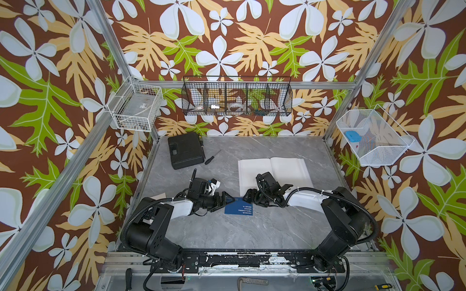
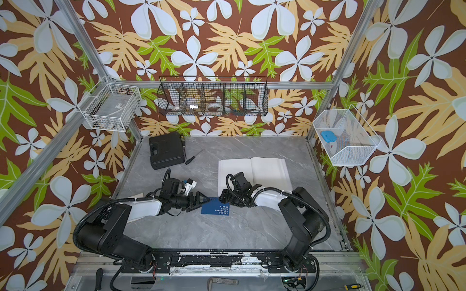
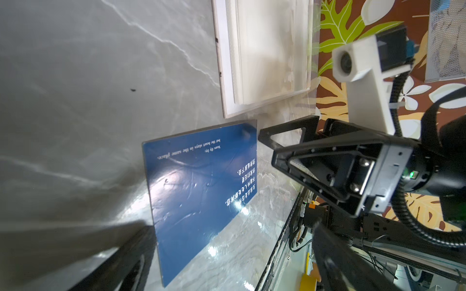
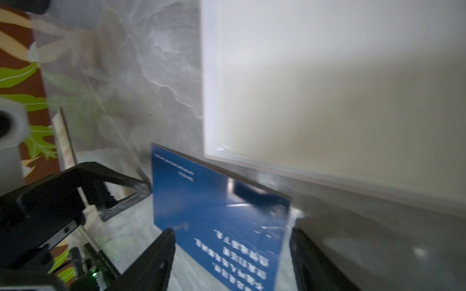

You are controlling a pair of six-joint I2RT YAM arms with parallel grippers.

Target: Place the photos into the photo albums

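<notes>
A blue photo card [image 1: 238,206] with white writing lies flat on the grey table, just in front of the open album [image 1: 254,170]. Its blank white pages show at the back. My left gripper [image 1: 223,199] is open at the card's left side; one of its fingers [image 3: 128,264] stands close to the card's edge in the left wrist view. My right gripper [image 1: 249,196] is open over the card's far right corner. In the right wrist view its fingers [image 4: 156,264] stand apart, with the card [image 4: 218,208] lying below and between them. Whether either gripper touches the card, I cannot tell.
At the back left are a black case [image 1: 186,151] and a screwdriver [image 1: 210,159]. A pale sheet [image 2: 136,208] lies partly under the left arm. Wire baskets [image 1: 237,99] hang on the walls. The front middle of the table is bare.
</notes>
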